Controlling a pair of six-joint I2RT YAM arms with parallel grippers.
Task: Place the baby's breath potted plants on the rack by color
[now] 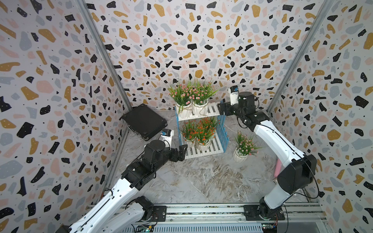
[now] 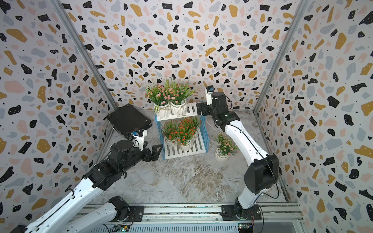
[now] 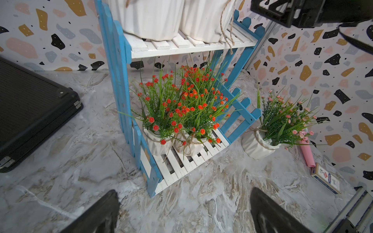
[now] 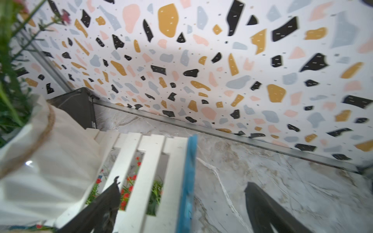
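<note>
Two pink-flowered pots (image 1: 193, 108) stand side by side on the top shelf of the blue and white rack (image 1: 216, 149), toward its left. Red and orange flowering pots (image 3: 190, 145) share the lower shelf. Another pink-flowered pot (image 1: 240, 154) rests on the marble floor, right of the rack. My right gripper (image 1: 221, 108) is at the right end of the top shelf, open and empty, apart from the nearest pot. Just off the rack's front left corner my left gripper (image 1: 182, 152) stands open, only bare floor between its fingers in the left wrist view.
A black case (image 1: 144, 121) lies left of the rack. Beyond the floor pot are a pink roll (image 3: 307, 154) and a small box (image 3: 325, 178). The marble floor in front of the rack is clear, and the top shelf's right part (image 4: 155, 163) is bare.
</note>
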